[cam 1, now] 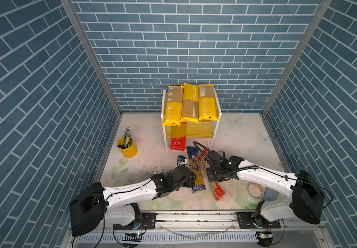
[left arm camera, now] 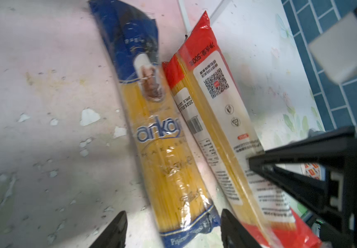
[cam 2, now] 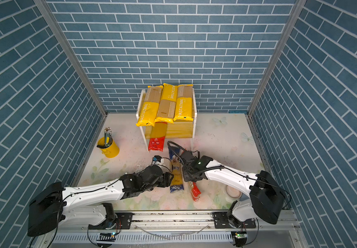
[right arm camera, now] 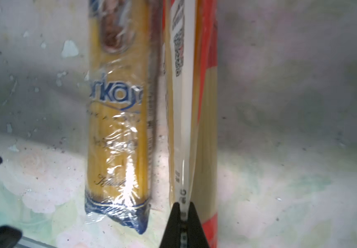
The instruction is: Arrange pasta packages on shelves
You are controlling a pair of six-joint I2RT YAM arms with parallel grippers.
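A blue-ended Arkaj pasta pack (left arm camera: 161,157) lies on the table before the shelf (cam 1: 164,136); just right of it is a red-ended pack (left arm camera: 228,136). My right gripper is at the red-ended pack, with part of that pack between its fingers; whether it is closed on it is unclear. My left gripper hovers low over the near end of the Arkaj pack, fingers apart and open. Three yellow Pastatime packs (cam 1: 190,103) rest on the top shelf, and another red-ended pack (cam 1: 178,142) sits on the lower level at left.
A yellow cup with utensils (cam 1: 128,149) stands at left. A round container (cam 1: 255,190) is at the front right. The table is clear on the right side of the shelf.
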